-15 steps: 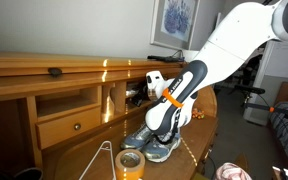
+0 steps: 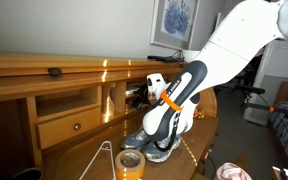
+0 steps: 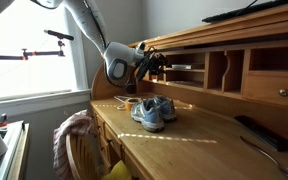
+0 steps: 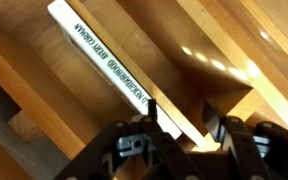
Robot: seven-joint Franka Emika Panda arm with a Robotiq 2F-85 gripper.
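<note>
My gripper stands open, its two dark fingertips apart, in the wrist view. A long white item with printed black text along its side (image 4: pixel 109 65) lies in a wooden compartment, its near end reaching toward the gap between the fingers. Whether the fingers touch it cannot be told. In the second exterior view, the gripper (image 3: pixel 154 66) is at the desk's upper shelf, close to the compartments. The first exterior view shows only part of the gripper (image 2: pixel 137 95) beside the arm, against the dark opening of the shelf.
Grey-blue sneakers (image 3: pixel 153 113) stand on the desktop (image 3: pixel 199 150) below the arm. An orange-yellow roll (image 2: pixel 130 164) sits near the front in the first exterior view. A black case (image 3: pixel 263 132) lies farther along the desk. Wooden dividers (image 3: pixel 217 70) separate the compartments.
The arm has shifted slightly, its lower link now reaching farther down in the first exterior view. The sneakers and the roll have not moved.
</note>
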